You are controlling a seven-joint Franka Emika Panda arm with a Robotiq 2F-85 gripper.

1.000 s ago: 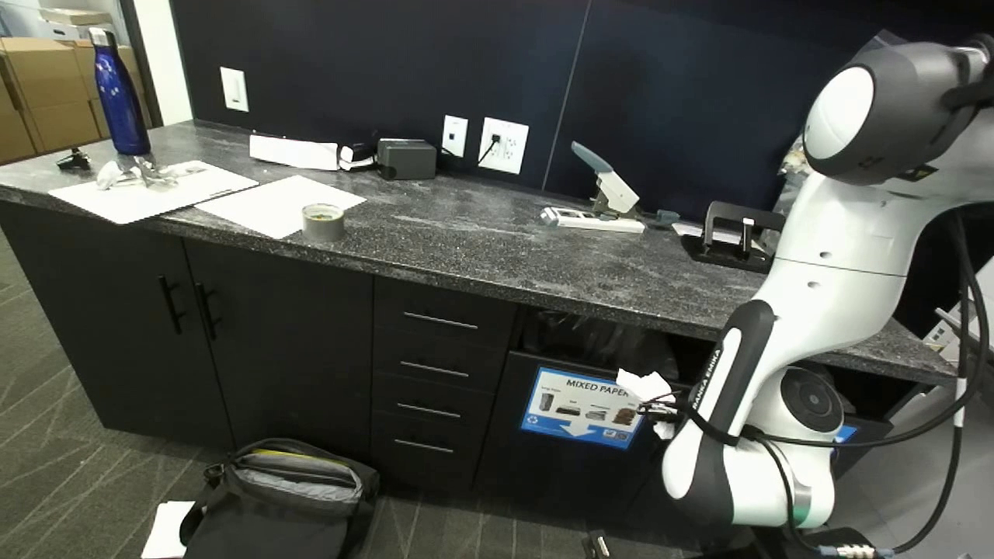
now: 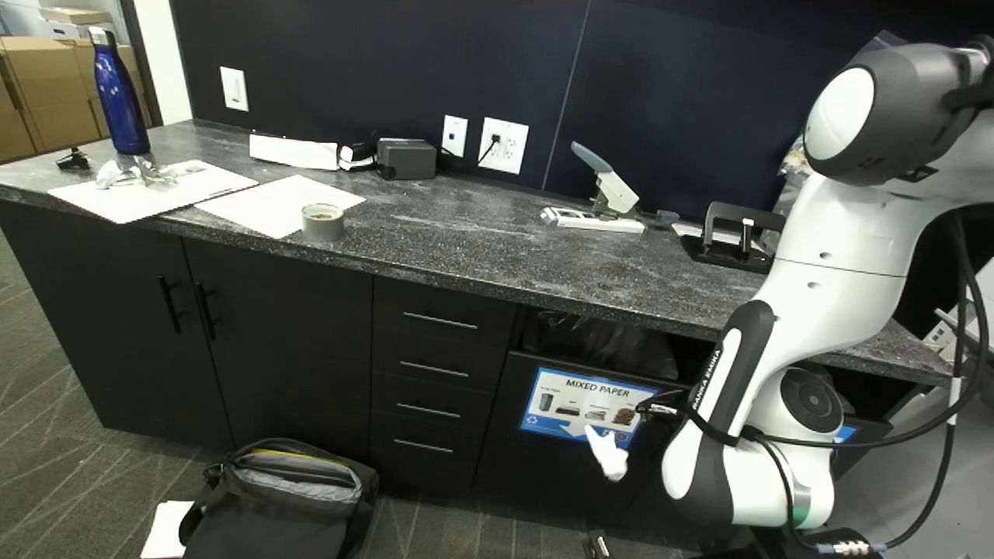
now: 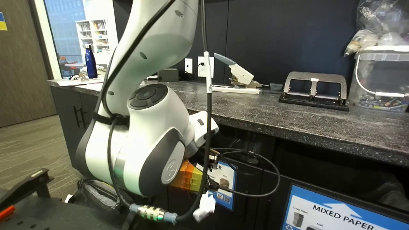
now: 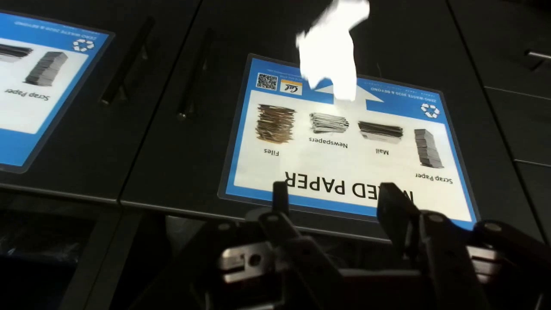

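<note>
A crumpled white piece of paper [image 2: 606,453] is in mid-air below my gripper [image 2: 644,407], in front of the bin's "MIXED PAPER" label [image 2: 589,407]. The wrist view shows the same paper [image 4: 330,51] bright and blurred, apart from the fingers [image 4: 280,198]. My gripper stands open with nothing between its fingertips. From the other side, the paper [image 3: 205,207] hangs in the air under the gripper's orange-taped part [image 3: 188,177]. The bin's dark opening [image 2: 596,340] lies under the counter, above the label.
On the counter [image 2: 447,223] are a stapler [image 2: 606,200], a hole punch [image 3: 314,90], a tape roll [image 2: 322,222], paper sheets [image 2: 279,203] and a blue bottle [image 2: 119,98]. A black bag [image 2: 279,503] rests on the floor. A cable loop [image 3: 278,176] hangs by the gripper.
One second ago the white paper was at the gripper's fingers. Now it is lower and separate from them, and the gripper is open. The arm has hardly moved.
</note>
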